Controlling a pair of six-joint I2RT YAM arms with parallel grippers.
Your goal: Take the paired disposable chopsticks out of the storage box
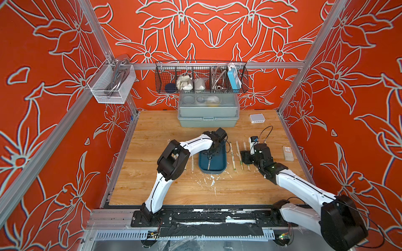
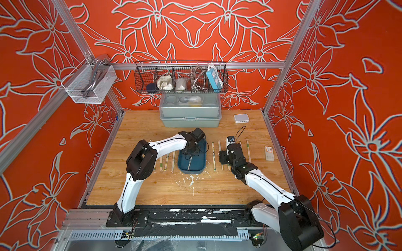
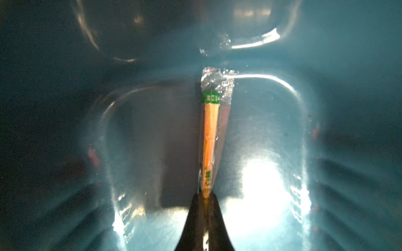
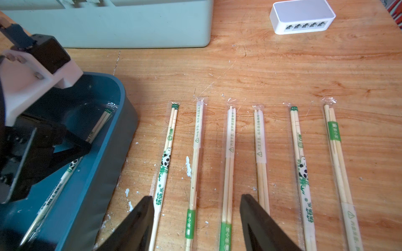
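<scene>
Inside the dark blue storage box (image 1: 225,165) lies a wrapped pair of chopsticks (image 3: 210,138) with a green band near its end. My left gripper reaches down into the box and is shut on this pair; its fingers press both sides of the wrapper. From the right wrist view, the same chopsticks (image 4: 58,190) slant along the box floor, the left fingertips over their middle. To the right of the box, my right gripper hangs open above the table, nothing gripped between its fingers.
Several wrapped chopstick pairs (image 4: 230,161) lie side by side on the wooden table right of the box, and more (image 2: 173,161) lie left of it. A pale green case (image 2: 190,121) stands behind, with a white network switch (image 4: 302,16) beside it. The front table is free apart from white scraps.
</scene>
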